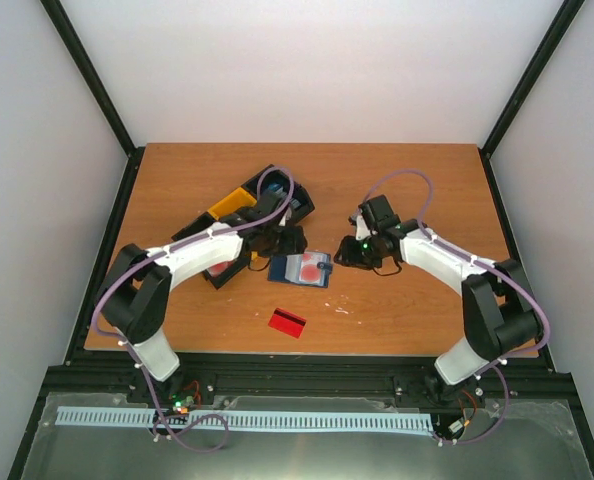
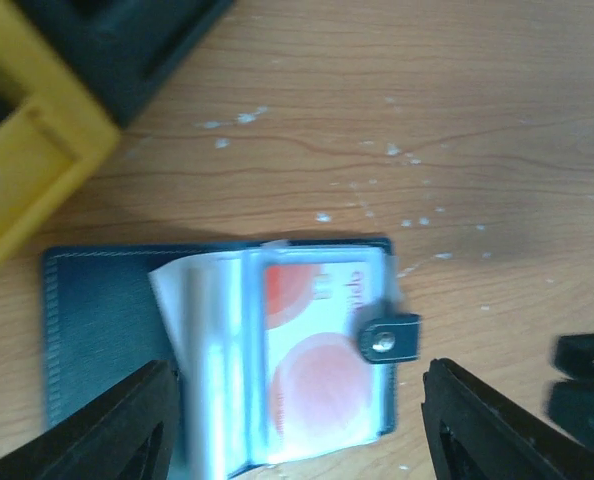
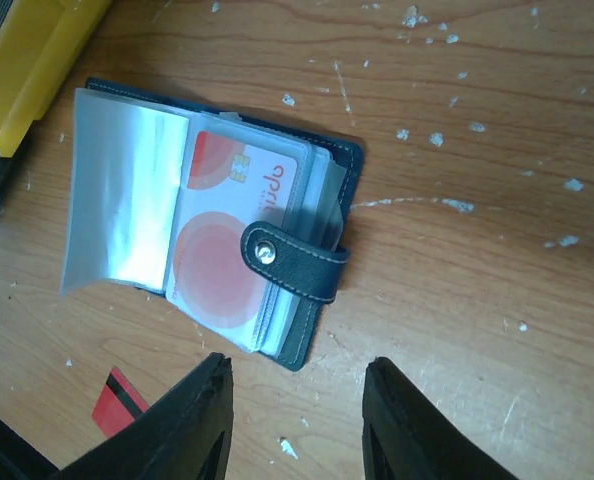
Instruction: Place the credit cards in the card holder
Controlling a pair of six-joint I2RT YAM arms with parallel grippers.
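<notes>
The card holder lies open on the table, a white card with pink circles in its clear sleeve and a strap with snap at its right side. A red card lies on the table below the holder; part of it shows in the right wrist view. My left gripper is open above the holder's left side, nothing between its fingers. My right gripper hangs just right of the holder, fingers apart and empty.
A black organizer with yellow compartments sits at back left, close to the holder. The table is clear at right, apart from small pale flecks.
</notes>
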